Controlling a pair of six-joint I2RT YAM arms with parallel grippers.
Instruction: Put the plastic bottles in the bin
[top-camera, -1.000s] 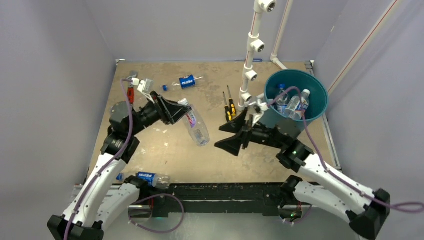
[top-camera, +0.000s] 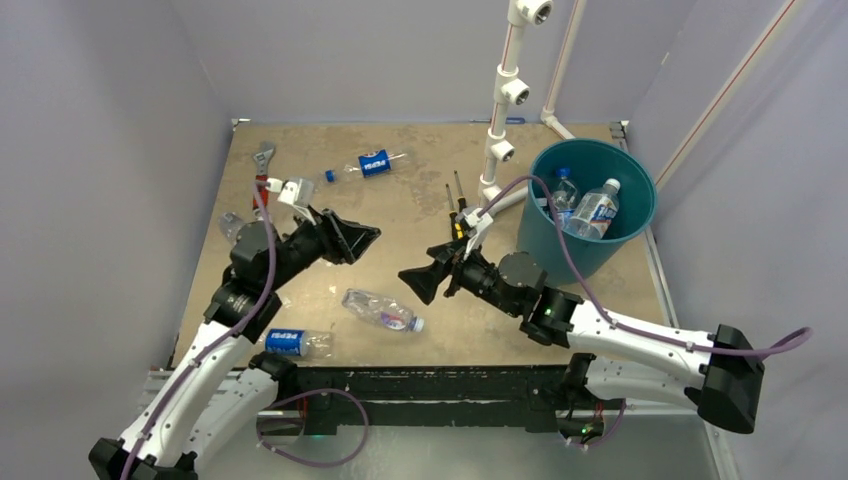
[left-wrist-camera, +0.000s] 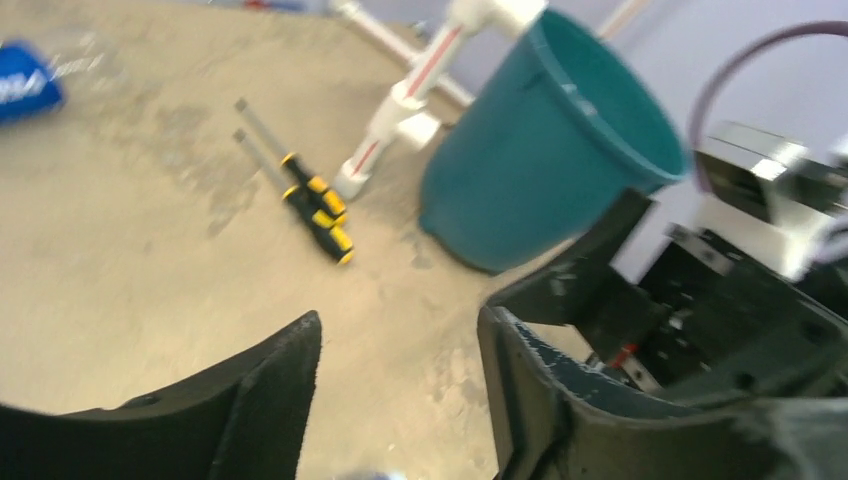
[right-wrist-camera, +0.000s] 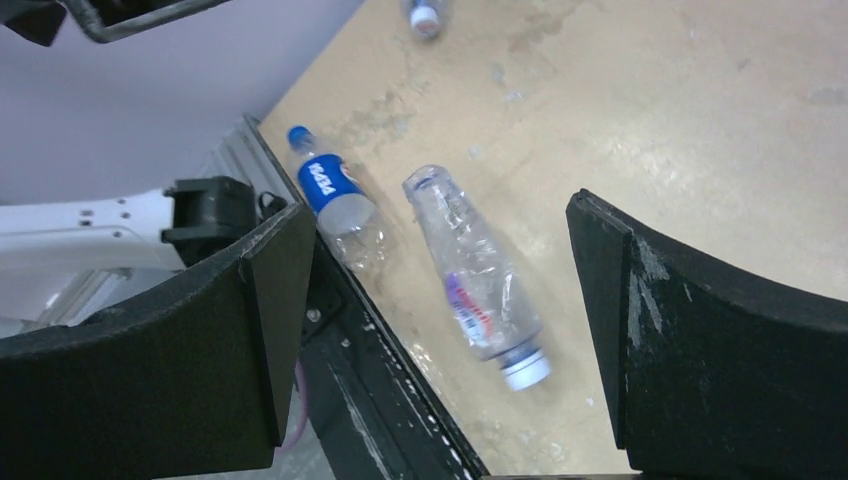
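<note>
A clear bottle (top-camera: 383, 310) lies on the board below and between the grippers; the right wrist view shows the same bottle (right-wrist-camera: 470, 280) between and beyond my right gripper's open fingers. My right gripper (top-camera: 425, 270) is open and empty. My left gripper (top-camera: 355, 240) hangs above the board, part open, holding nothing. A blue-label bottle (top-camera: 297, 342) lies at the near left, another bottle (top-camera: 368, 166) at the back, and a third (top-camera: 231, 226) is partly hidden behind the left arm. The teal bin (top-camera: 540, 250) holds several bottles.
Screwdrivers (left-wrist-camera: 315, 220) lie left of the bin, beside a white pipe stand (top-camera: 500, 110). A red-handled wrench (top-camera: 261, 160) lies at the back left. The board's middle has free room.
The clear bottle that was at my left gripper now lies lower on the board, apart from it. The left gripper shifted slightly; the right moved left toward the near middle.
</note>
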